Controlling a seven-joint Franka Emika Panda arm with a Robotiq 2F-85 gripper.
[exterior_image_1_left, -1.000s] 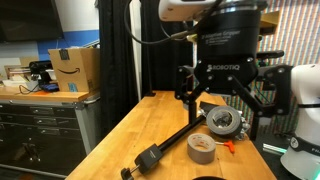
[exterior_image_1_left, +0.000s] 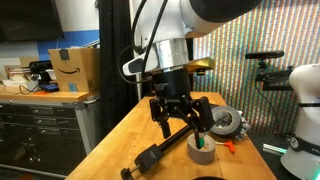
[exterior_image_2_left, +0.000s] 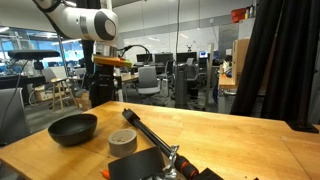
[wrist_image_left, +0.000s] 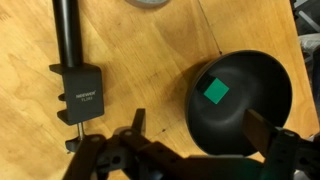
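Observation:
My gripper stands open, its fingers spread at the lower edge of the wrist view. Inside the outline of a round black bowl (wrist_image_left: 225, 132) shows a small green block (wrist_image_left: 215, 91), with no finger touching it there. Exterior view 1 has the green block (exterior_image_1_left: 199, 141) just below one finger of the gripper (exterior_image_1_left: 185, 122), in front of a tape roll (exterior_image_1_left: 203, 153) and higher than the bowl's visible rim. Whether the block touches anything cannot be told. In exterior view 2 the bowl (exterior_image_2_left: 73, 128) rests on the table, lower than the gripper (exterior_image_2_left: 103, 94).
A long black tool (wrist_image_left: 83, 90) lies beside the bowl. The tape roll (exterior_image_2_left: 123, 142) and a dark flat object (exterior_image_2_left: 137, 163) are near it on the table. Desks and chairs stand farther back. The table's far side (exterior_image_2_left: 230, 135) is mostly bare.
The gripper and arm have come down and left in exterior view 1, showing a more tilted wrist. The green block now shows clearly below a finger, where it was not clear before.

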